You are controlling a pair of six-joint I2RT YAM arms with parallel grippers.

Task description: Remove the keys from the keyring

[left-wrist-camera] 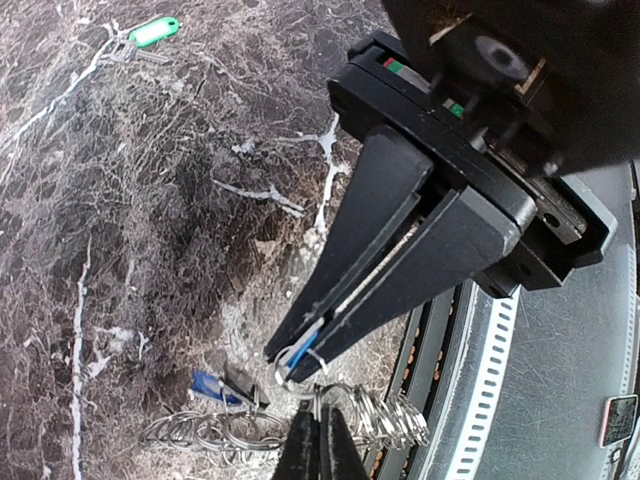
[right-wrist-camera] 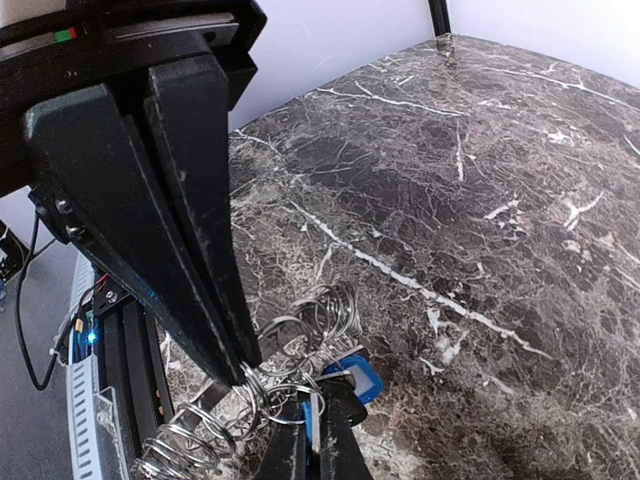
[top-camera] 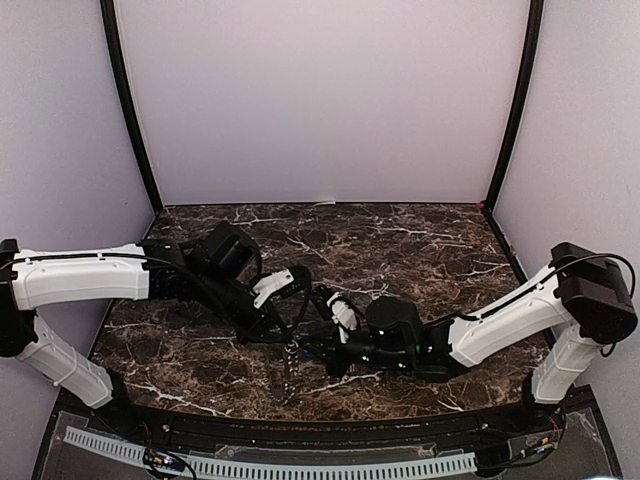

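A flat silver metal ring with small wire loops around its edge hangs below both gripper tips; in the top view the ring [top-camera: 290, 372] dangles above the marble table. My left gripper is shut on a loop of it. Close beside it, my right gripper is shut on a small blue-and-silver piece, apparently part of a key; the blue piece [right-wrist-camera: 308, 410] shows between its tips. A ring loops around those tips, so the piece looks linked to the flat metal ring. Another blue key head [right-wrist-camera: 360, 380] hangs among the wire loops. Exact linkage is partly hidden.
Keys with a green tag [left-wrist-camera: 153, 32] lie on the table away from the grippers. A phone-like object [left-wrist-camera: 620, 420] is near the right edge of the left wrist view. The back of the marble table [top-camera: 330, 225] is clear.
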